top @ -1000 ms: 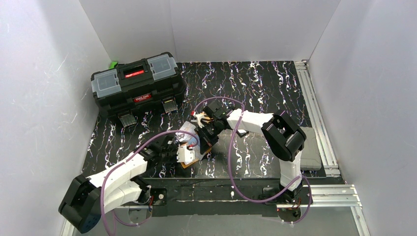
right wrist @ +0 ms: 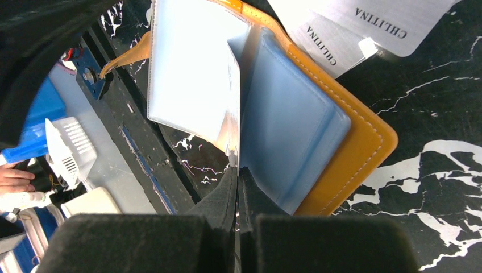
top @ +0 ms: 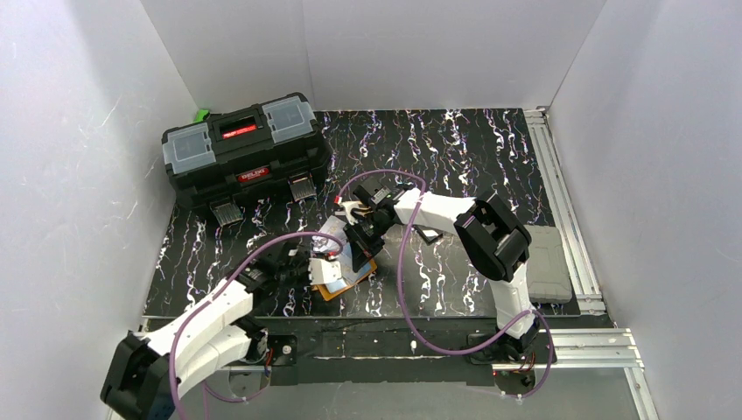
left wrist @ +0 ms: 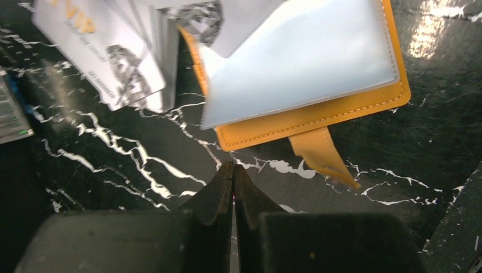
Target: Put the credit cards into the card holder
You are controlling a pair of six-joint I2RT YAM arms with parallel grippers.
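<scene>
The orange card holder [left wrist: 364, 99] lies open on the dark marbled table, with pale blue-white sleeve pages [left wrist: 295, 62] and a strap [left wrist: 321, 151] at its near edge. Silver cards with dark emblems lie in a pile beside it; more lettered cards [right wrist: 372, 25] show in the right wrist view. My left gripper is shut, nothing between its fingers, just off the holder's edge. My right gripper is shut at the holder, on the edge of one silver card [right wrist: 232, 114] that stands nearly edge-on.
A black toolbox [top: 249, 149] occupies the back left. To the right of the right gripper lies a small dark object [top: 429, 234], and a grey box [top: 549, 267] sits at the far right. The table's back middle is clear.
The right arm has shifted slightly left, its gripper staying over the holder. My left gripper has drawn back a little to the left.
</scene>
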